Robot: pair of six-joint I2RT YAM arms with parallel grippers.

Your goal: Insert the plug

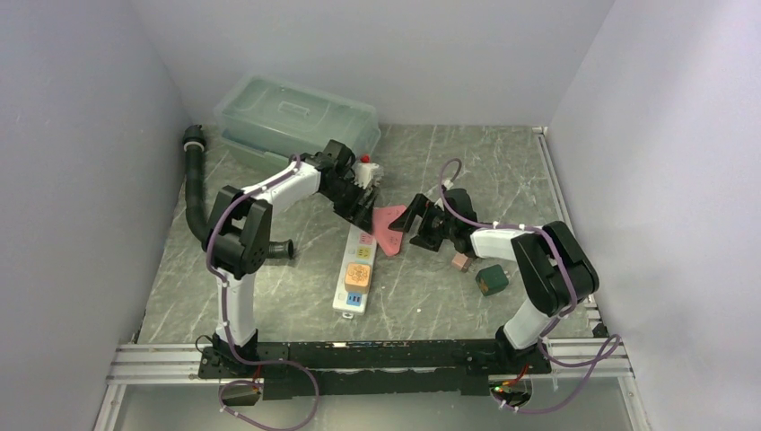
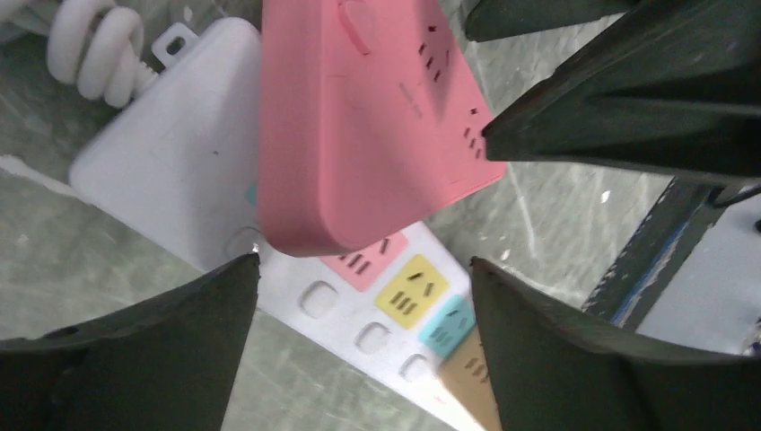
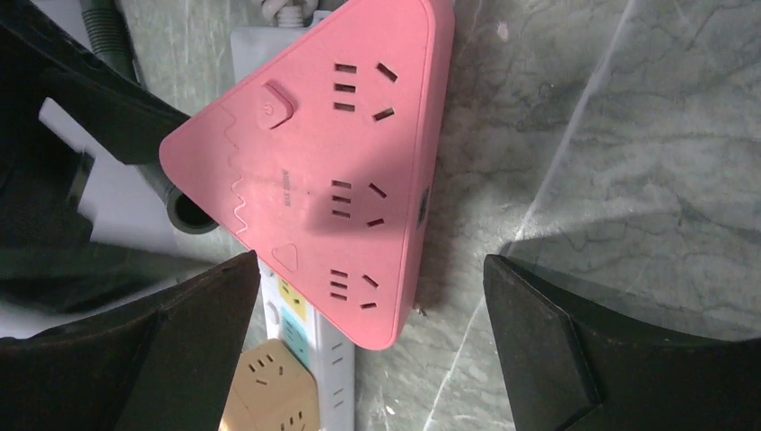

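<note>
A pink triangular block with socket slots stands at the far end of the white power strip. In the left wrist view the pink block is tilted above the strip's coloured sockets; whether it touches the strip cannot be told. My left gripper is at its left side, fingers apart, with the strip's sockets showing through the gap. My right gripper is on the other side, open. Between its fingers the right wrist view shows bare table and the slotted face of the pink block.
An orange cube sits on the strip's near half. A clear lidded bin fills the back left, with a black hose beside it. Right of centre lie a small pinkish cube and a dark green block. Front-centre table is clear.
</note>
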